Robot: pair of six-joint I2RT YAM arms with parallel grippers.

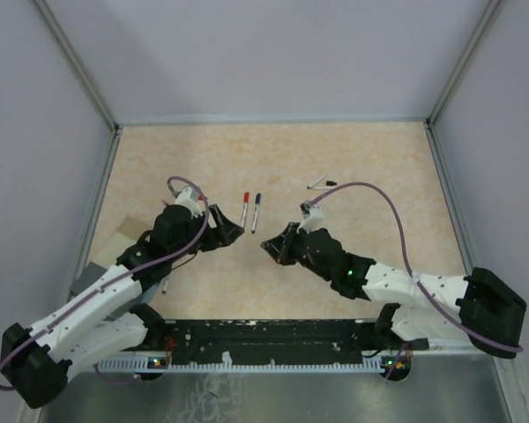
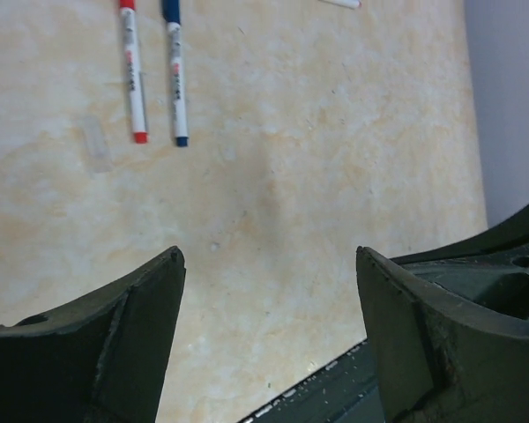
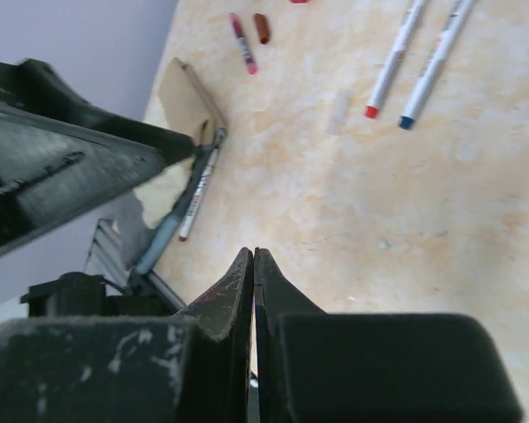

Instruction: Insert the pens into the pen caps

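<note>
Two pens lie side by side mid-table: a red-capped pen and a blue-capped one. Both show again in the right wrist view, the red one, the blue one. My left gripper is open above the table left of them, nothing between its fingers in the left wrist view. My right gripper is shut below and right of the pens; its fingertips meet, and whatever it may hold is hidden.
White pens and a black cap lie back right. A pink pen, a small dark cap and another pen lie at left near a beige pad. The right of the table is otherwise clear.
</note>
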